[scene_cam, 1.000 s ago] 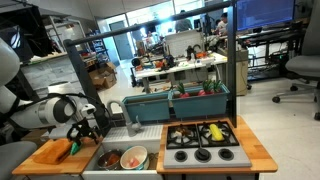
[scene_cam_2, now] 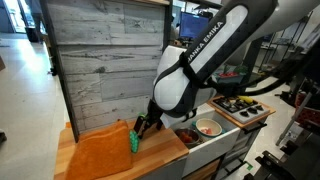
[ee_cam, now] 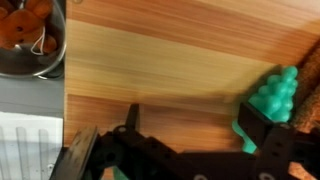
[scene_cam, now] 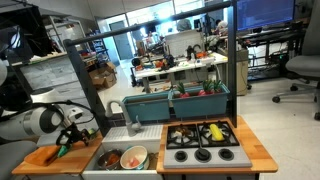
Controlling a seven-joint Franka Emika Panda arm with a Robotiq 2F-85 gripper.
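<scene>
Open, my gripper stands low over the wooden counter [ee_cam: 180, 70], with only bare wood showing between its fingers in the wrist view. A bumpy green object [ee_cam: 272, 100] lies to the right, partly hidden by the right finger [ee_cam: 254, 122]. In exterior view 2 a green object [scene_cam_2: 134, 141] rests on the counter at the edge of an orange towel [scene_cam_2: 103, 150], close beside my gripper [scene_cam_2: 147, 124]. A bit of green [ee_cam: 120, 174] also shows low in the wrist view, mostly covered by the gripper.
A metal pot [ee_cam: 58, 60] with orange-brown contents sits at the wrist view's upper left. Along the counter stand a pink-and-white bowl [scene_cam: 134, 158], a stove [scene_cam: 204, 155] and a blue rack [scene_cam: 200, 106]. A wooden panel [scene_cam_2: 110, 60] rises behind the towel.
The arm has come down towards the counter and shifted slightly left in exterior view 1, nearer the towel and the green object. The stove side looks unchanged.
</scene>
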